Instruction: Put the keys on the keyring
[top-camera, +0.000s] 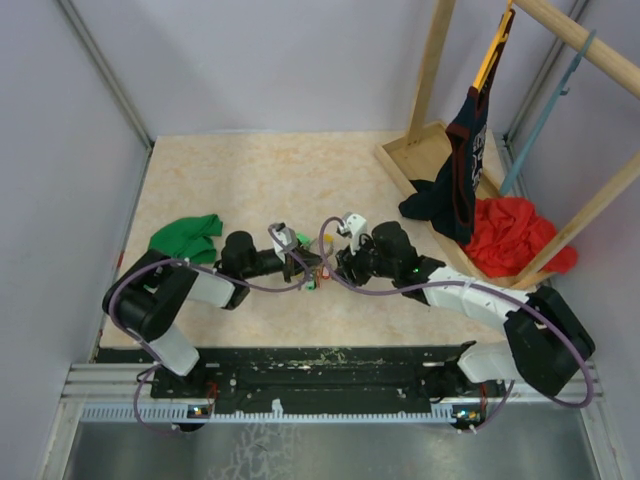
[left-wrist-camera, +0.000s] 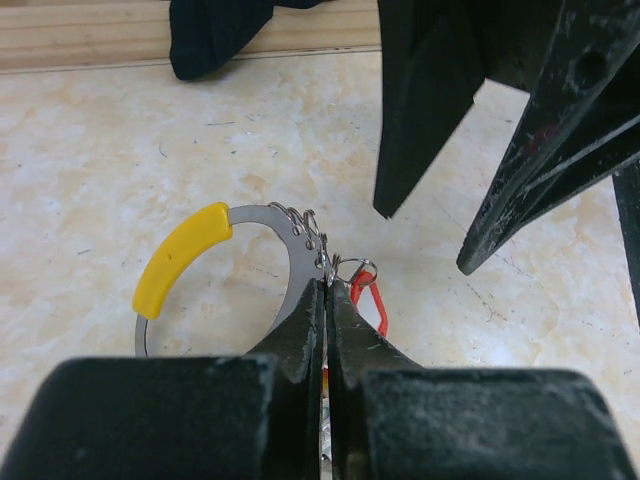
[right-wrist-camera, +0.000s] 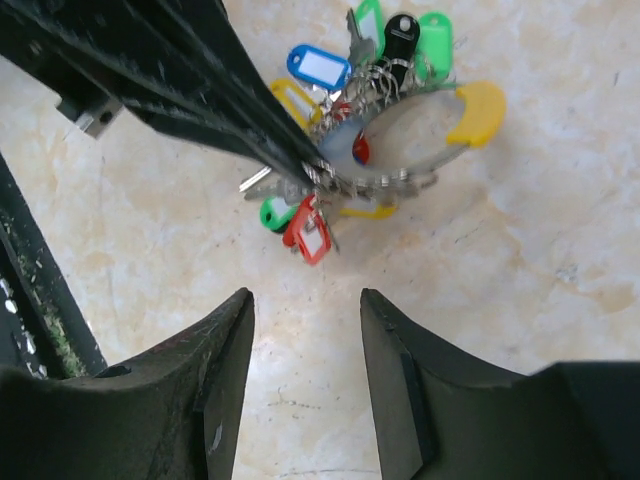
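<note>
My left gripper is shut, with the grey metal ring (left-wrist-camera: 290, 240) of the keyring at its tips; the ring has a yellow sleeve (left-wrist-camera: 180, 255) and several small key rings along it. A red key tag (right-wrist-camera: 312, 235) hangs below. In the right wrist view, green (right-wrist-camera: 435, 45), blue (right-wrist-camera: 318, 66), black and yellow tags with keys show behind the ring. My right gripper stands open just beside it, nothing between its fingers.
A green cloth (top-camera: 186, 238) lies at left. A wooden frame (top-camera: 430, 60) with hanging dark fabric and a red cloth (top-camera: 510, 240) stands at right. The table is clear toward the back.
</note>
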